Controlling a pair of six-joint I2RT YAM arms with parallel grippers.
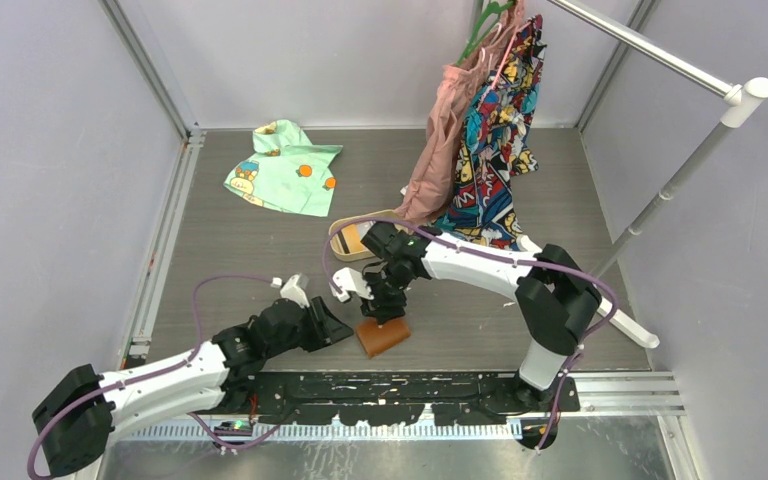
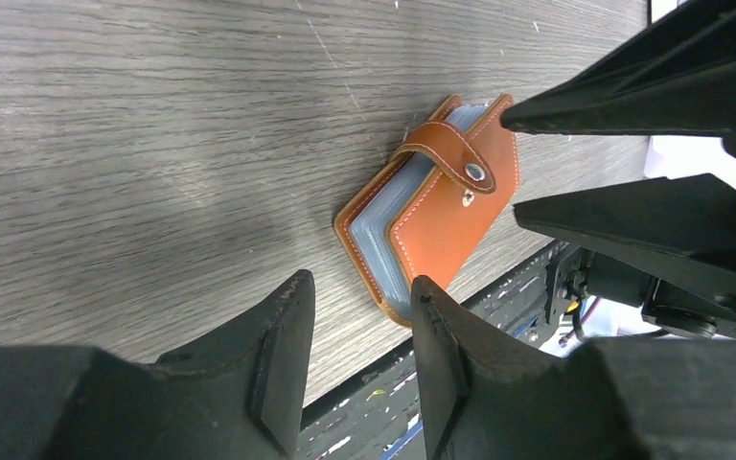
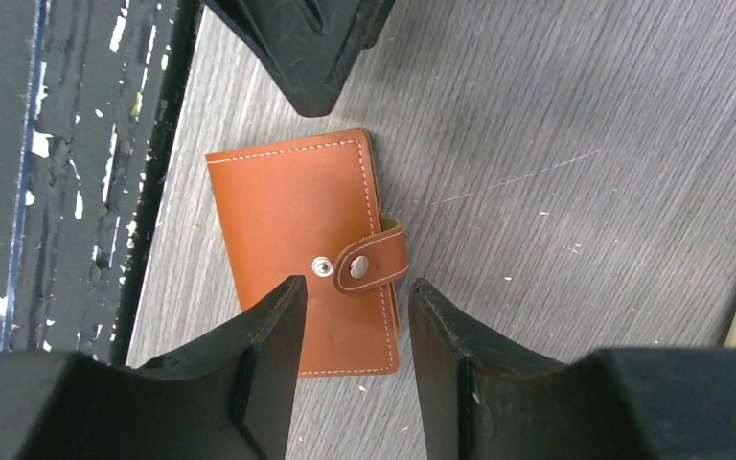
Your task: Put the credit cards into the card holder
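Note:
The brown leather card holder [image 1: 384,337] lies closed on the floor near the front edge, its strap unsnapped over the side. In the left wrist view, pale blue-grey inner leaves show between the covers of the holder [image 2: 460,220]. Just left of the holder, my left gripper [image 1: 348,333] is low and part open, with nothing between its fingers. My right gripper [image 1: 384,312] hangs over the holder's back edge; in the right wrist view its parted fingers [image 3: 278,321] frame the strap side from above. Cards [image 1: 347,239] sit in the beige tray, partly covered by the right arm.
The beige oval tray [image 1: 336,250] stands behind the right gripper. Farther back lie a green patterned cloth [image 1: 295,170] and hanging clothes [image 1: 450,140] on a rail. Bare floor is free at left and behind the left arm. Both grippers are close together.

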